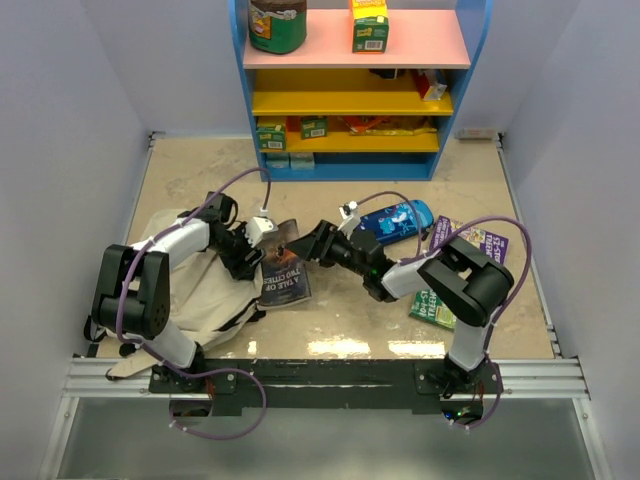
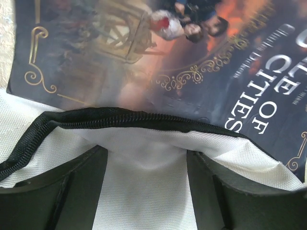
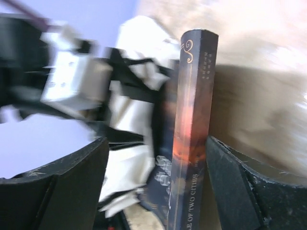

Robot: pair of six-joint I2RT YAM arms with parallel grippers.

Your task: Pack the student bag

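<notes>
The white bag (image 1: 200,295) with black zipper lies at the left. My left gripper is over it, pressed into the fabric along its rim; whether its fingers grip cloth is unclear. The dark book "A Tale of Two Cities" (image 1: 285,275) lies against the bag's zipper edge (image 2: 124,120). My right gripper is at the book's outer side, part open, with the spine (image 3: 192,120) raised between its fingers, close to the right one.
A blue case (image 1: 395,220) lies behind the right arm, with purple (image 1: 480,240) and green (image 1: 430,310) books at the right. The shelf unit (image 1: 350,95) stands at the back. Bare floor lies in front.
</notes>
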